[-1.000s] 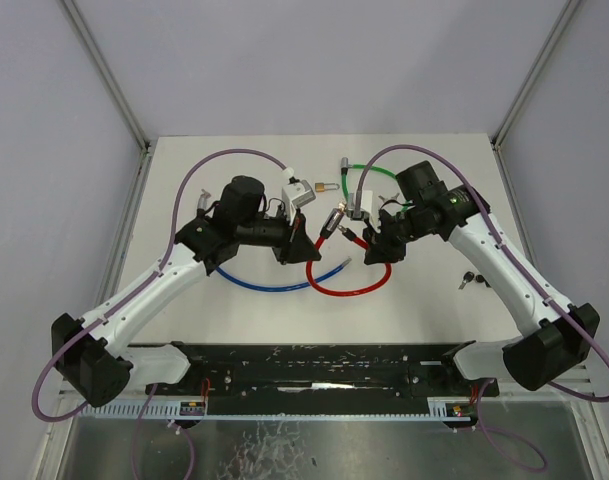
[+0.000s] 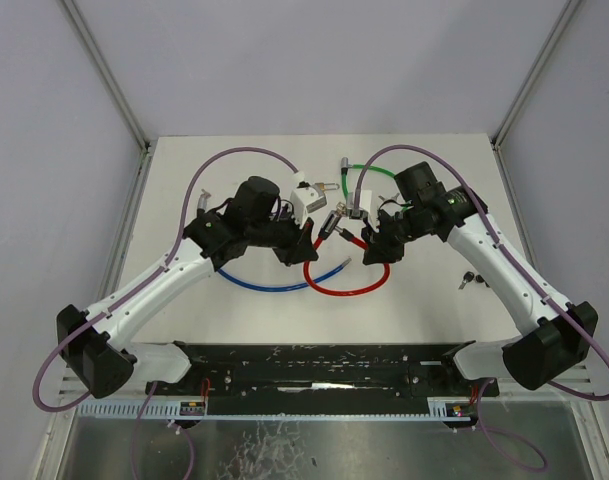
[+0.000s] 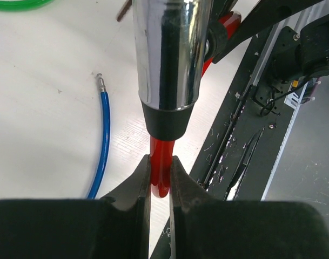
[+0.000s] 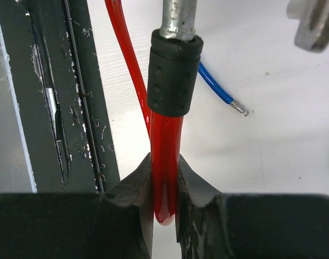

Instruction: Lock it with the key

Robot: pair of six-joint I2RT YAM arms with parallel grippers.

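Note:
A red cable lock (image 2: 346, 293) hangs in a loop between my two grippers. My left gripper is shut on the red cable just below the black collar of the shiny silver lock barrel (image 3: 168, 54). On the cable's other end, under the black sleeve (image 4: 175, 75) and its metal plug (image 4: 179, 16), my right gripper is shut. Seen from above, barrel and plug are close together between the grippers; whether they touch cannot be told. No key is clearly recognizable near the barrel.
A blue cable lock (image 2: 269, 288) lies on the white table beneath the arms. Behind them are a green cable (image 2: 379, 169) and a small padlock (image 2: 326, 187). Small dark items (image 2: 468, 279) lie at the right. The front of the table is free.
My left wrist has shifted slightly right and tilted, covering more of the padlock from above. The right arm has stayed almost still, and both grippers have kept hold of the cable.

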